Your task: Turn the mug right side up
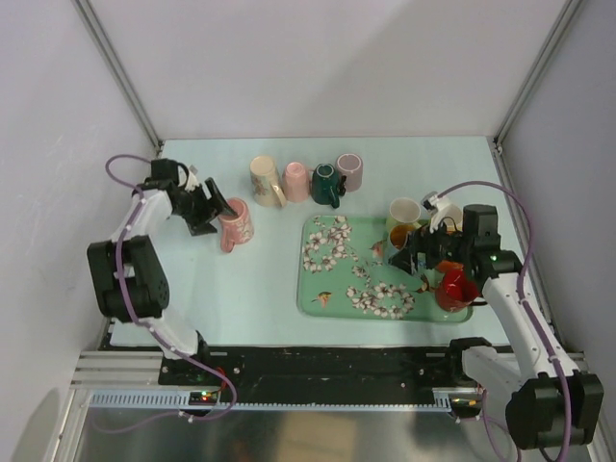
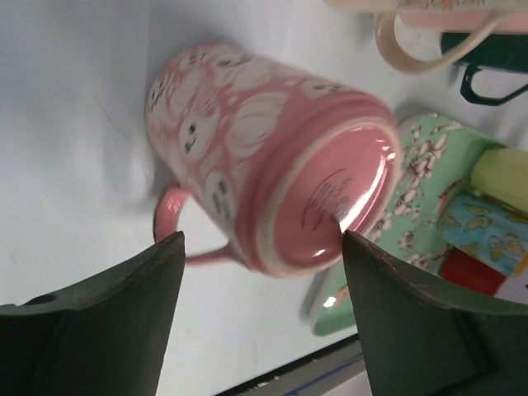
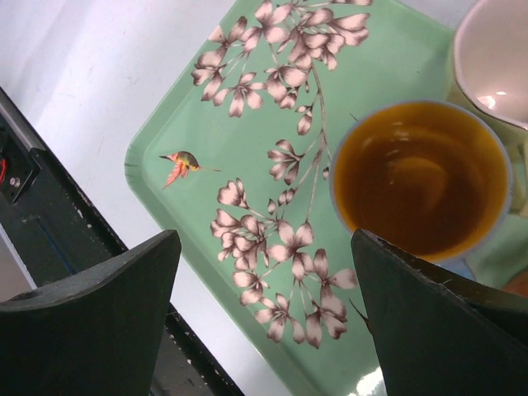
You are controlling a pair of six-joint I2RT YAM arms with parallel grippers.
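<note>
A pink floral mug stands upright at the left of the table, handle toward the front; in the left wrist view the mug fills the middle. My open left gripper is right beside it, its fingers at either side of the end nearest the camera in the wrist view. My open right gripper is over the green tray, near an amber-lined mug.
Several mugs stand or lie at the back, among them a cream one and a dark green one. The tray holds several cups, including a red one. The front left of the table is clear.
</note>
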